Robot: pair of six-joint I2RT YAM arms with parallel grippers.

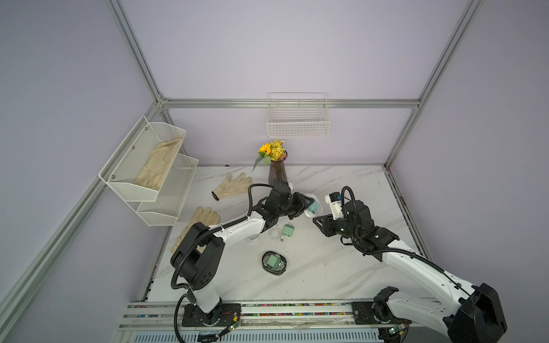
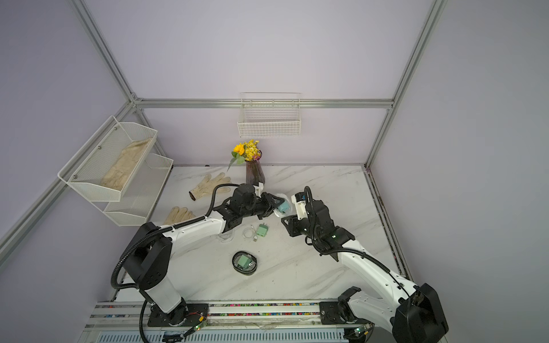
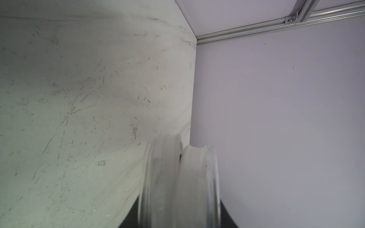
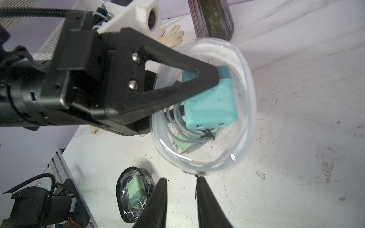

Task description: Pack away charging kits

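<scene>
A clear round case (image 4: 241,148) holds a teal charger (image 4: 211,108) and a coiled pale cable (image 4: 182,127). My left gripper (image 1: 306,206) is shut on this case, holding it up on edge above the table; the case's rim fills the lower middle of the left wrist view. Just below the rim in the right wrist view, my right gripper has its fingertips apart, and a thin dark strip hangs near them. A black-rimmed case (image 1: 274,263) with a green charger lies on the table. Farther back are a loose green charger (image 1: 288,229) and a white cable (image 1: 274,232).
A flower vase (image 1: 278,172) stands behind my left gripper. Work gloves (image 1: 233,185) lie at the back left. White wall baskets (image 1: 165,214) hang at the left, another basket (image 1: 298,127) at the back. The table's right side is clear.
</scene>
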